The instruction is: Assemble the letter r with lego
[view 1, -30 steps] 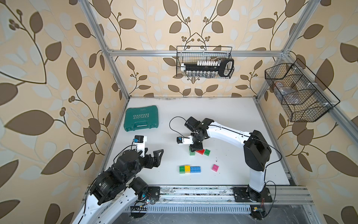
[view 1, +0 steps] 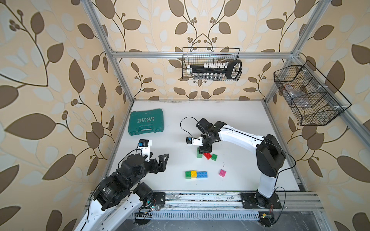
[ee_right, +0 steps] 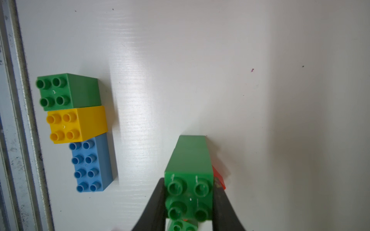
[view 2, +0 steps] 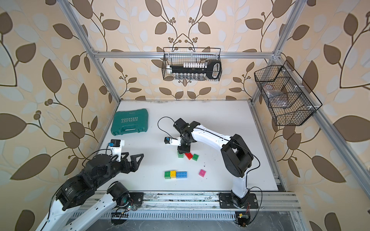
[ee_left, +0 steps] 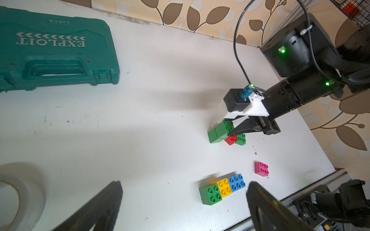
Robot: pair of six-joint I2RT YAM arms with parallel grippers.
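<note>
A tall green brick piece point(ee_right: 188, 157), seemingly two bricks stacked, is held with my right gripper shut on it. Part of a red brick point(ee_right: 219, 179) shows behind it, and a smaller green brick point(ee_right: 181, 226) peeks out below. In the left wrist view the held green piece point(ee_left: 220, 130) is close beside the red brick point(ee_left: 230, 140); whether they touch, I cannot tell. A row of green point(ee_right: 84, 90), yellow point(ee_right: 90, 123) and blue point(ee_right: 102, 161) bricks lies near the front edge. Off to the left, my left gripper point(view 1: 163, 162) is open and empty.
One pink brick point(view 1: 222, 172) lies apart, right of the row. The green tool case point(view 1: 146, 121) occupies the back left, and a white ring-shaped object point(ee_left: 23, 200) shows at the left wrist view's lower left. Much of the table's back half is clear.
My right arm has shifted slightly right and toward the back, the green piece moving with it. The left arm and the brick row have stayed put.
</note>
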